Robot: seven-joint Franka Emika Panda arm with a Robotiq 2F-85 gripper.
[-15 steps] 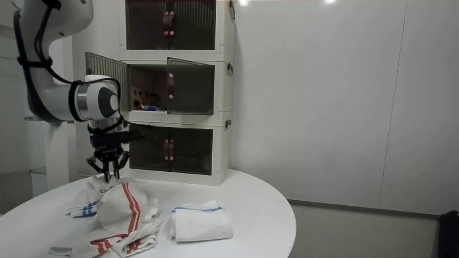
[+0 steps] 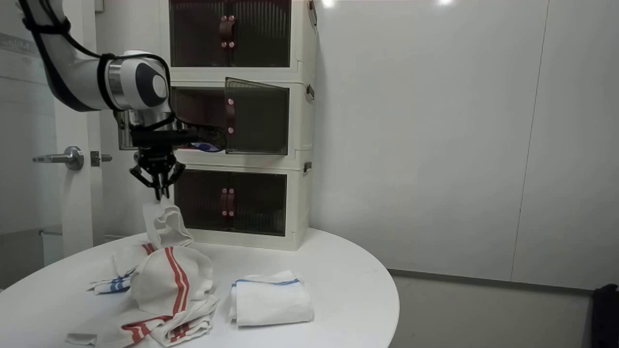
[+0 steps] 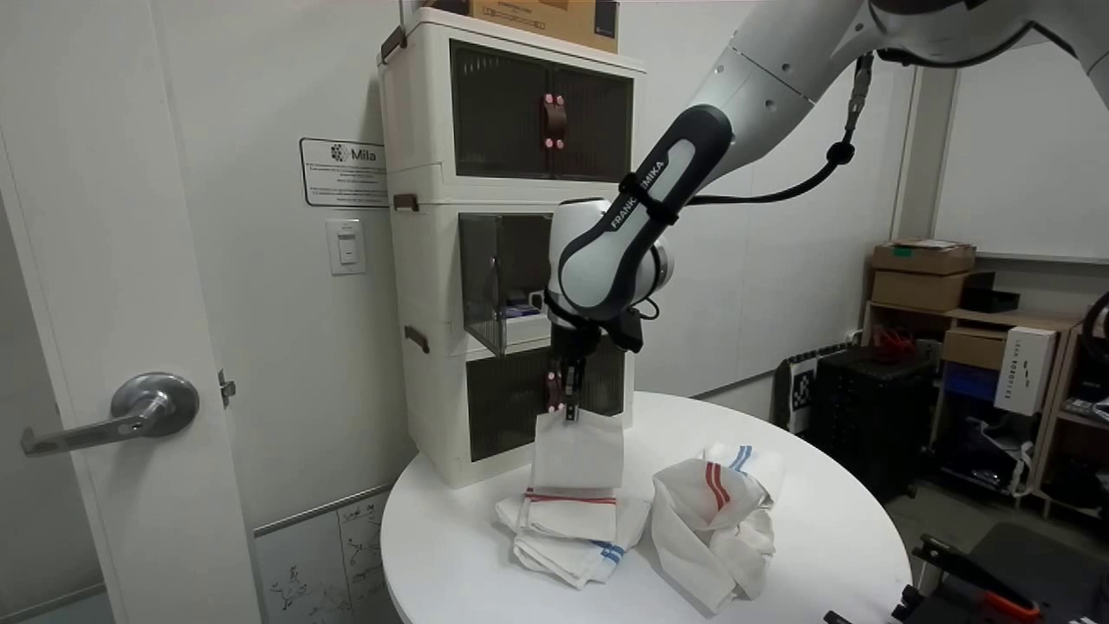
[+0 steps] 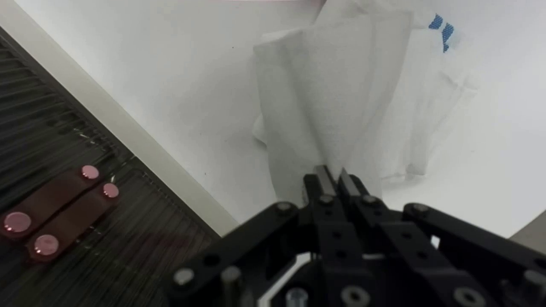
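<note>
My gripper (image 2: 161,194) is shut on a white towel (image 2: 165,223) with a red stripe, pinching its top edge. In the second exterior view this towel (image 3: 578,452) hangs from the fingertips, its lower part over a folded white towel with blue stripes (image 3: 582,556). From the wrist, the held cloth (image 4: 338,92) drops away below the fingers (image 4: 325,181). Whether its lower end touches the towel beneath is hard to tell. A crumpled white towel with red stripes (image 2: 168,278) lies in front, and a neatly folded towel with a blue line (image 2: 272,301) lies to its right.
A stacked cabinet (image 2: 302,203) stands at the table's back edge, right beside my gripper. Its middle compartment has doors standing open, with a door (image 2: 257,119) jutting outward. The right part of the round table (image 2: 354,290) is clear.
The arm has risen and shifted slightly right. My gripper, formerly low at the cloth, has lifted the towel's edge off the pile.
</note>
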